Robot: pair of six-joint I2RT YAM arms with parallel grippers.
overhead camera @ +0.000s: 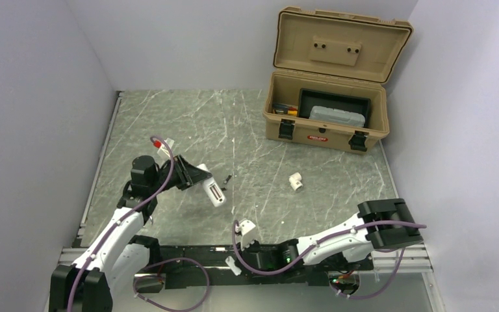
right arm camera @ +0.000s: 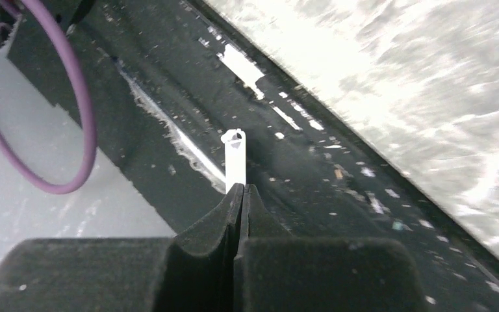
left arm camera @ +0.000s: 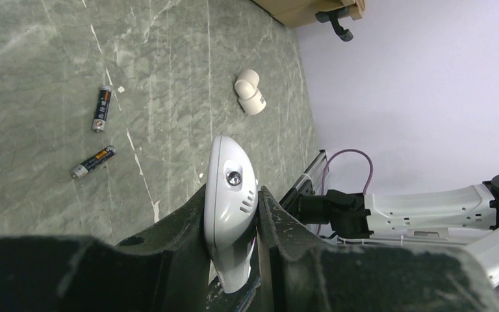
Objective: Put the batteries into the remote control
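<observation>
My left gripper is shut on the white remote control, held above the table with its battery compartment facing up in the top view. Two batteries lie on the table right of it, one upright in the left wrist view, the other slanted below. My right gripper is low at the front edge, shut on a small white flat piece, perhaps the battery cover, held over the black strip.
A white pipe elbow sits centre right. An open tan toolbox stands at the back right. A red-and-white item is fixed to the left arm's wrist. The middle of the table is mostly clear.
</observation>
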